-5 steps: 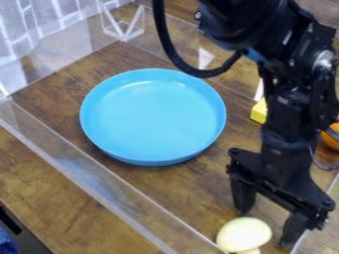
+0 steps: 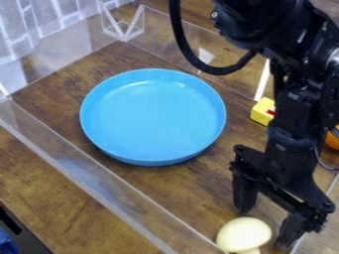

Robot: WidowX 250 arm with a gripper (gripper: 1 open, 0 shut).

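My black gripper (image 2: pixel 272 203) reaches down on the right side of the camera view, its fingers open just above the wooden board. A pale cream mushroom-shaped object (image 2: pixel 243 234) lies at the bottom edge, just below the fingers; nothing shows held between them.
A large blue plate (image 2: pixel 153 114) sits left of the arm. A yellow object (image 2: pixel 264 110) and an orange one (image 2: pixel 331 137) are partly hidden behind the arm at right. Clear plastic walls border the workspace. The board at lower left is bare.
The upper part of my arm has shifted slightly to the right, uncovering more of the yellow object. The fingers and the cream object look nearly unchanged.
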